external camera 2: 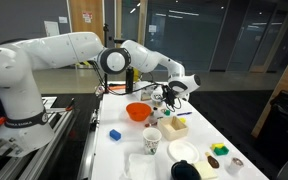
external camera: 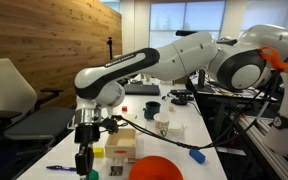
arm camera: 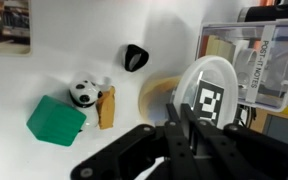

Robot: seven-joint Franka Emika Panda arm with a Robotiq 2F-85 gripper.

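Note:
The dark fingers of my gripper (external camera: 84, 157) point down near the table's left front in exterior view 1. In the wrist view, the gripper reaches in from below, its tips overlapping the edge of a white oval-rimmed item (arm camera: 224, 70). A black-and-white square tag shows inside that rim. A tan side shows to its left. Whether the item is between the fingers or only beneath them is unclear. To the left lie a green block (arm camera: 56, 120), a panda-like figure (arm camera: 84, 93) and a small brown piece (arm camera: 106, 107). A small black object (arm camera: 135, 57) sits above them.
An orange bowl (external camera 2: 139, 112) and a blue block (external camera 2: 115, 135) are on the white table. Nearby stand a white cup (external camera 2: 152, 136), a shallow tan box (external camera 2: 174, 127) and a black round object (external camera 2: 184, 152). A labelled clear box (arm camera: 276, 50) occupies the wrist view's upper right.

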